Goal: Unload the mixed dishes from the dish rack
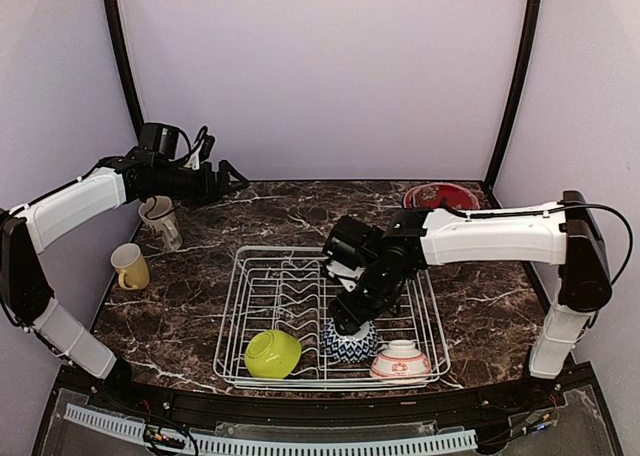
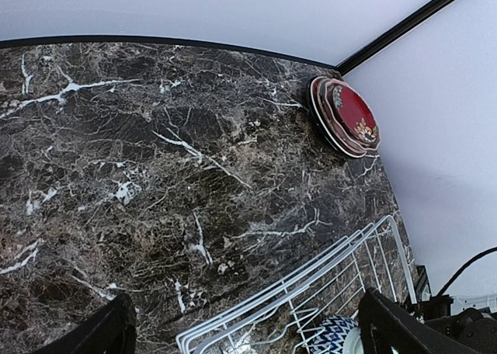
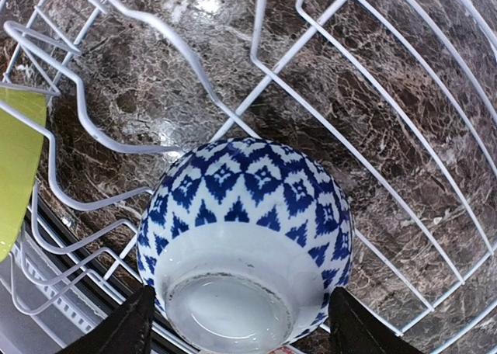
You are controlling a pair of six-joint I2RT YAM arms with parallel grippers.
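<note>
The white wire dish rack (image 1: 237, 306) holds a green bowl (image 1: 272, 354), a blue-patterned bowl (image 3: 245, 183) and a pink-and-white bowl (image 1: 400, 366). My right gripper is over the blue-patterned bowl, its fingers parted on either side of the upturned foot; contact is unclear. My left gripper hangs open at the back left, above the counter, with nothing between its fingers.
A tall mug (image 1: 160, 224) and a yellow mug (image 1: 130, 268) stand on the left. Stacked red plates (image 2: 345, 113) sit at the back right. The counter behind the rack is clear.
</note>
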